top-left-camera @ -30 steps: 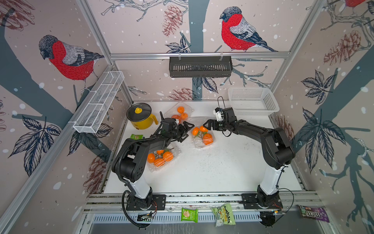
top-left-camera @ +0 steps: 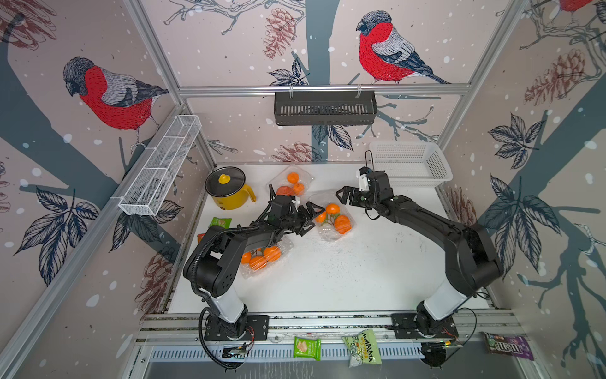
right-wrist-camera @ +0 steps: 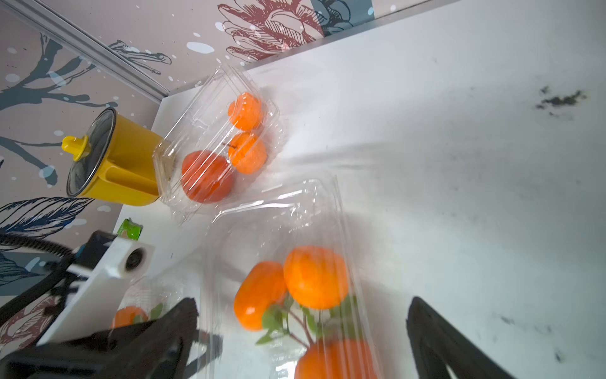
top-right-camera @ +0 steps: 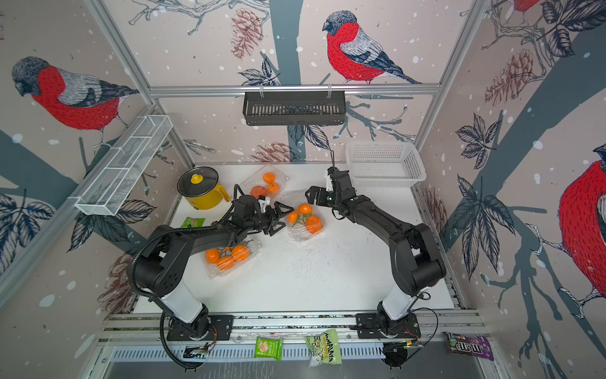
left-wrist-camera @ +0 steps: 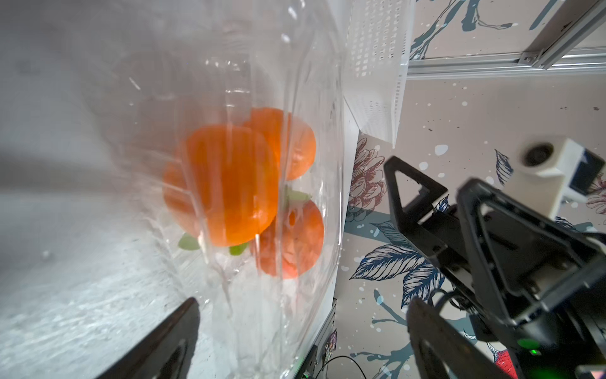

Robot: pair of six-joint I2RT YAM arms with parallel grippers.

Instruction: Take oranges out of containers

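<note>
A clear plastic container of oranges with leaves lies mid-table, between my grippers. My left gripper stands open at its left side; in the left wrist view its fingers frame the clear plastic wall, with oranges behind it. My right gripper is open above the container's back right, with nothing between its fingers. A second container with three orange fruits sits at the back, behind the left gripper. A third container of oranges lies front left, partly under the left arm.
A yellow pot with lid stands back left, a green packet left of the arm. An empty white basket is back right. A wire shelf and dark rack hang on the walls. The front right table is clear.
My right gripper has moved up and to the right, away from the middle container. The left gripper has shifted slightly forward and right. The middle container has moved slightly right.
</note>
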